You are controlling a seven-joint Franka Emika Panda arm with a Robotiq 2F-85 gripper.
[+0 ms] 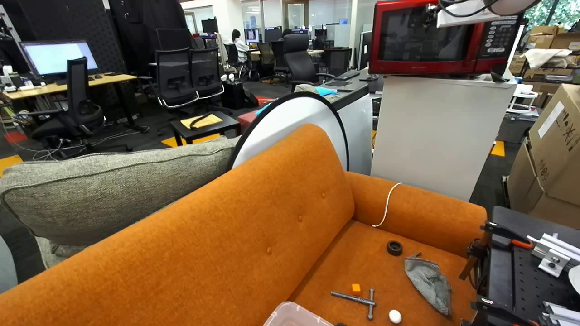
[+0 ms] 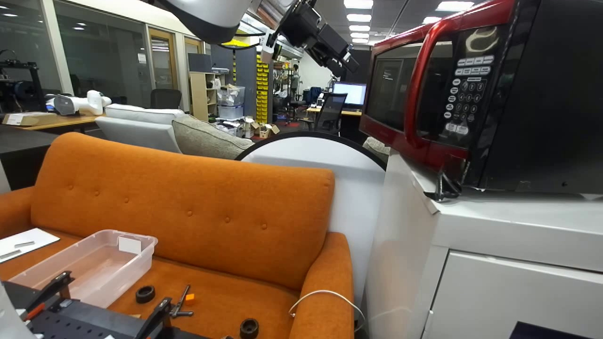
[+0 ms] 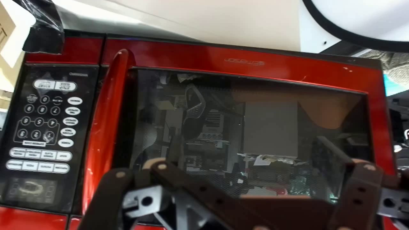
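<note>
The red microwave (image 1: pixel 424 38) has its door closed; it fills most of the wrist view, where its markings appear upside down. Its long red door handle (image 3: pixel 105 126) runs left of the dark door window (image 3: pixel 249 111), next to the keypad (image 3: pixel 42 115). My gripper is open in front of the window, its fingers wide apart and nothing between them. The handle lies to the left of both fingers in that view. In exterior view 2, the gripper (image 2: pixel 346 63) hangs left of the microwave, apart from the handle.
Under the microwave stands a white cabinet (image 2: pixel 395 248). Below, the orange sofa (image 2: pixel 186 197) holds a clear plastic bin (image 2: pixel 144 262), an orange cube (image 1: pixel 356 289), a grey metal T-shaped tool (image 1: pixel 356 299), a white egg-shaped object (image 1: pixel 395 316) and a grey cloth (image 1: pixel 429 280).
</note>
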